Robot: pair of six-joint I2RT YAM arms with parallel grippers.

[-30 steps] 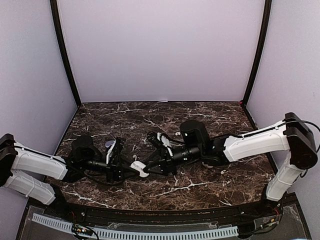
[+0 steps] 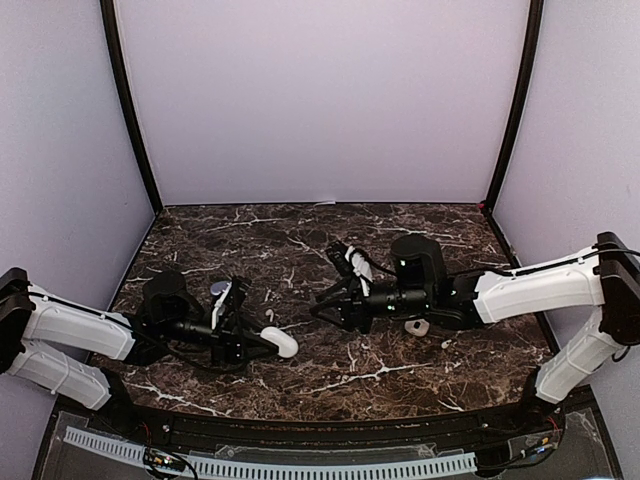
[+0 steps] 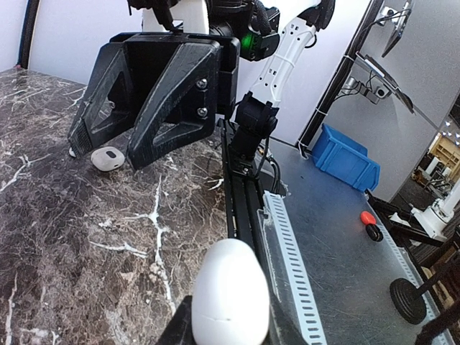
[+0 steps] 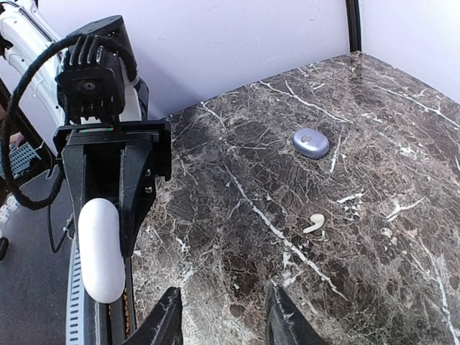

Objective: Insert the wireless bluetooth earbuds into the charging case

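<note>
A smooth white case, apparently the charging case (image 2: 281, 342), is held above the front of the table, with my left gripper (image 2: 266, 343) shut on it. Seen from the left wrist, the case (image 3: 231, 287) is a rounded white shape with no opening visible. To its right, my right gripper (image 2: 328, 314) hangs apart from it; the right wrist view shows its fingers (image 4: 169, 316) spread with nothing between them. One white earbud (image 4: 315, 223) lies loose on the marble table, behind the held case in the top view.
A bluish-purple rounded case (image 4: 311, 143) lies at the table's left. Under the right arm sits a small white case with a dark round mark (image 3: 108, 158), a small white item (image 2: 445, 345) beside it. The marble between the arms is bare except for the white earbud.
My right gripper has drawn back to the right, away from the white case that it was against. The left arm and the case have stayed put.
</note>
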